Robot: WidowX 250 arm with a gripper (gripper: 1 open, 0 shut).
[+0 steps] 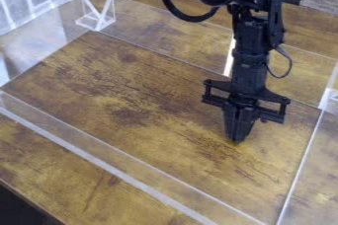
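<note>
The black robot arm reaches down from the top of the camera view, and its gripper (239,127) is low over the worn wooden table (119,111) on the right side. The fingertips are drawn close together at the wood. A small yellowish bit shows just under them, too small and hidden to tell what it is or whether it is held.
Clear plastic walls border the work area along the front, right and back. A white bracket (93,21) stands at the back left. The wood left of the gripper is bare.
</note>
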